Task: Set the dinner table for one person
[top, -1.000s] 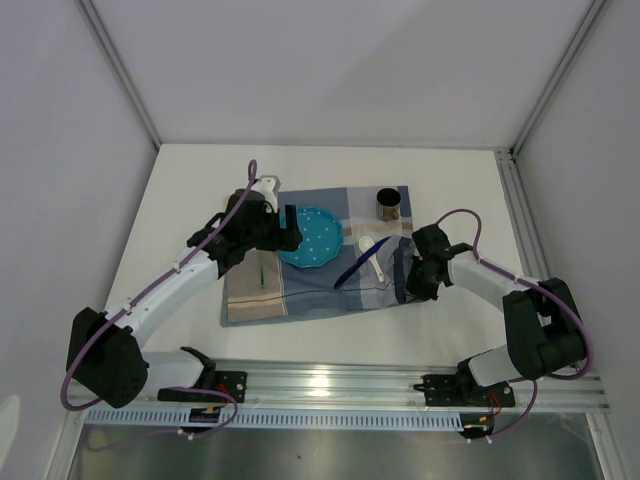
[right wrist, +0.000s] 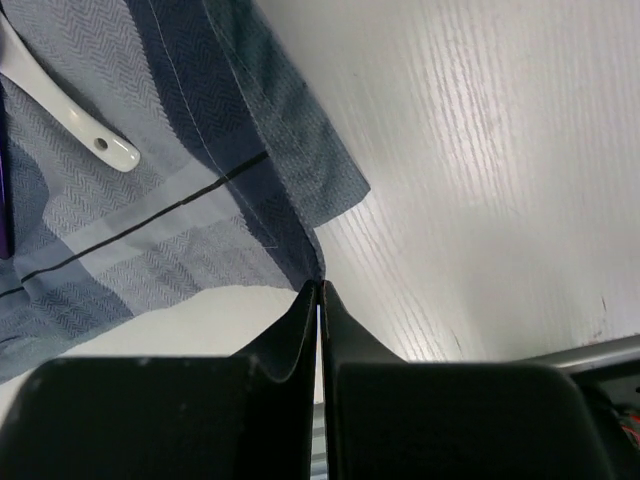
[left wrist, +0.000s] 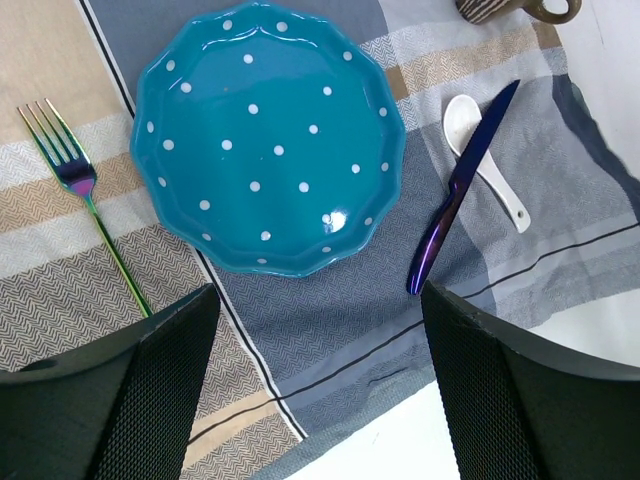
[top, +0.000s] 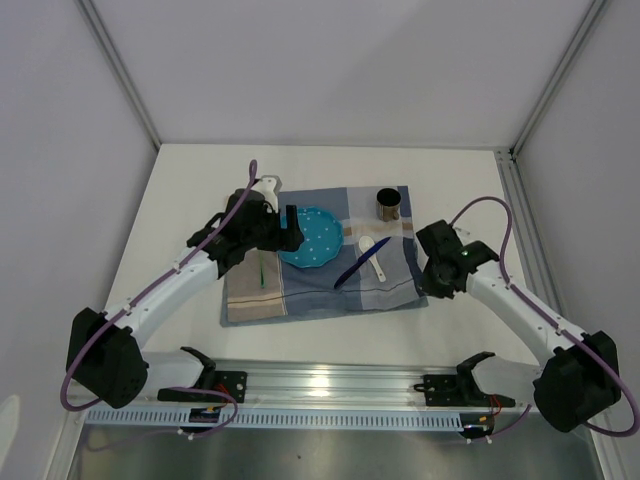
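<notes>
A teal dotted plate (left wrist: 270, 140) lies on the striped cloth (top: 330, 295), with a green-rainbow fork (left wrist: 80, 175) at its left and a dark blue knife (left wrist: 448, 210) and white spoon (left wrist: 500, 190) at its right. A metal mug (top: 389, 204) stands at the back right. My left gripper is open above the plate and fork, empty. My right gripper is shut at the cloth's right front corner, where the fabric edge is folded; the cloth's tip meets the fingertips, and whether it is pinched between them is unclear.
Bare white table (top: 470, 180) surrounds the cloth, with most room behind it and at both sides. Metal rails run along the front and right edges, and walls stand at the back and sides.
My right arm has moved to the right, and the cloth's right front corner appears drawn slightly rightward with it. The left arm is unchanged.
</notes>
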